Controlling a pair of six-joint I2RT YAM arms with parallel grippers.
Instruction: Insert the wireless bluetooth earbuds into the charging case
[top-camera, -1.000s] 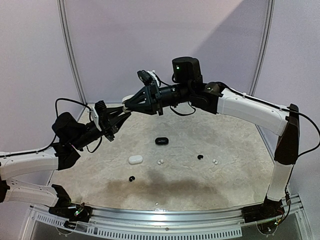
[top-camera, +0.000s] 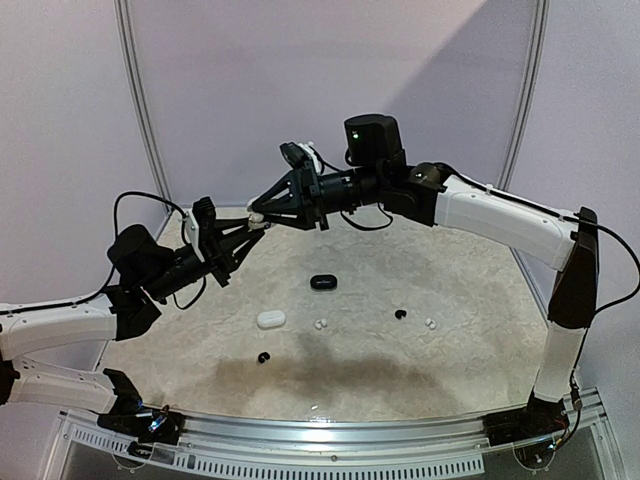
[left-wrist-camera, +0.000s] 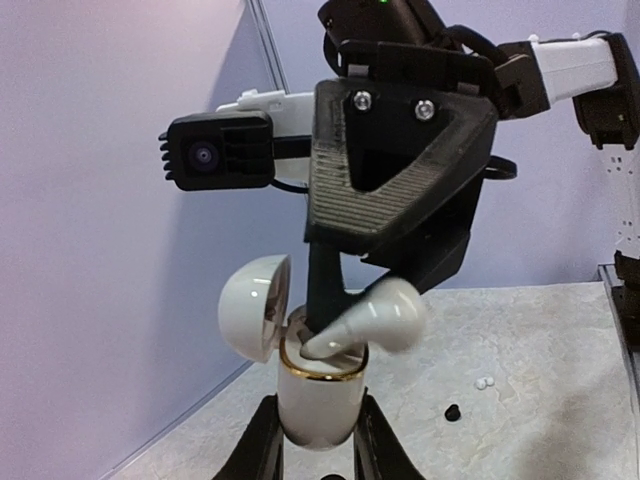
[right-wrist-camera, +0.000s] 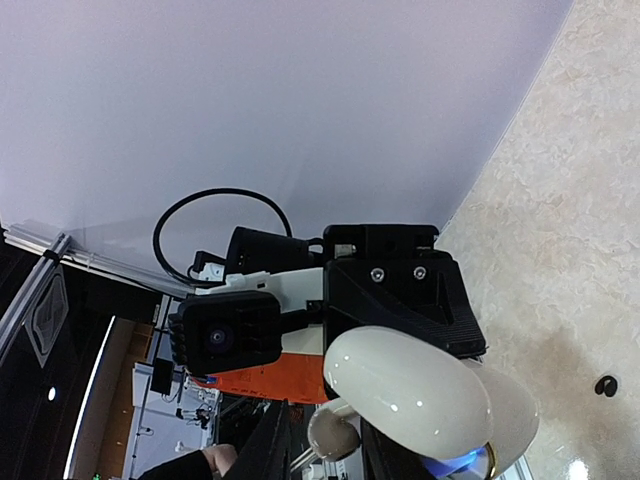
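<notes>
High above the table my two grippers meet. My left gripper is shut on a white charging case (left-wrist-camera: 320, 405) with a gold rim and its lid (left-wrist-camera: 245, 305) flipped up. A white earbud (left-wrist-camera: 375, 320) with a stem sits at the case's mouth, tilted, its stem reaching into the opening. My right gripper (top-camera: 262, 212) has its dark fingertips at that opening, behind the earbud; whether they grip it is hard to see. In the right wrist view the glossy lid (right-wrist-camera: 405, 385) covers much of the case, beside the earbud (right-wrist-camera: 332, 435).
On the table lie a black case (top-camera: 323, 282), a white case (top-camera: 271, 319), white earbuds (top-camera: 321, 324), and small black earbuds (top-camera: 400, 314). The surface around them is clear.
In the top view both grippers stay nearly in place; the left one has shifted very slightly, and more of the white item shows between them.
</notes>
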